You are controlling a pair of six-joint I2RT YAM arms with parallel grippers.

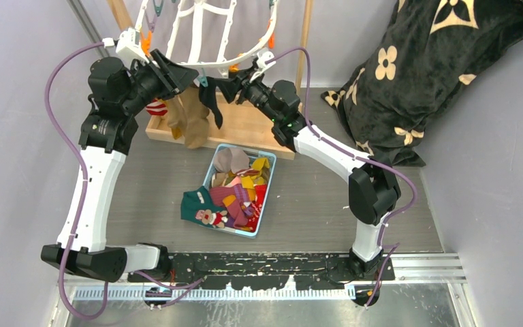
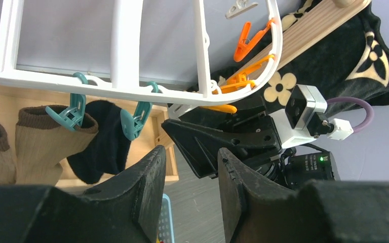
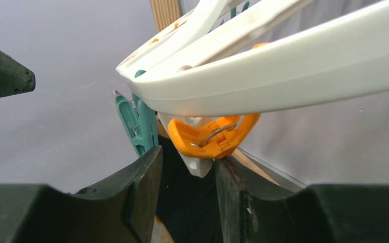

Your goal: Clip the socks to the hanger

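The white hanger (image 1: 244,54) carries teal, orange and white clips. Brown socks (image 2: 53,142) and a dark sock (image 2: 99,154) hang from its lower rim. My left gripper faces the rim with fingers apart and empty, at the left in the top view. My right gripper is close under the rim, fingers apart around the lower end of a white clip (image 3: 197,164), beside an orange clip (image 3: 207,139); whether it touches is unclear. A teal clip (image 3: 137,126) sits farther along.
A blue bin (image 1: 262,211) of loose socks is on the floor below. A wooden tray (image 1: 259,139) lies under the hanger. A dark patterned cushion (image 1: 436,75) fills the back right. Grey walls stand at both sides.
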